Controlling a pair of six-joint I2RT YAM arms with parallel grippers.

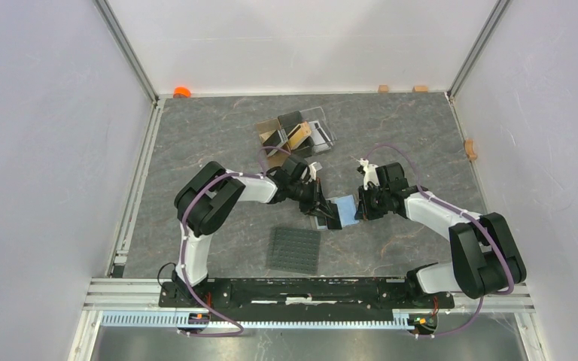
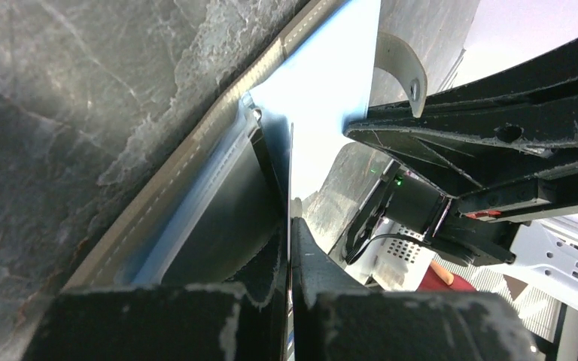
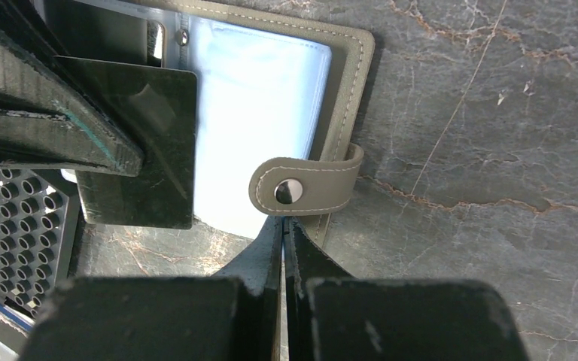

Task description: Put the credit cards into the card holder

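The grey-beige card holder (image 3: 339, 113) lies open on the table, its pale blue sleeve (image 3: 252, 113) showing. My left gripper is shut on a black card, which stands edge-on in the left wrist view. In the right wrist view this card overlaps the holder's middle, and its lower end sticks out past the holder's edge. At the holder's strap side my right gripper is shut, its tips just below the snap strap (image 3: 312, 184). Whether a thin edge is pinched between them cannot be made out.
Behind the left arm stands a clear box (image 1: 323, 116) with several cards leaning in it. A dark ribbed mat (image 1: 293, 250) lies front left of the holder. Open table surrounds the right arm (image 1: 421, 209).
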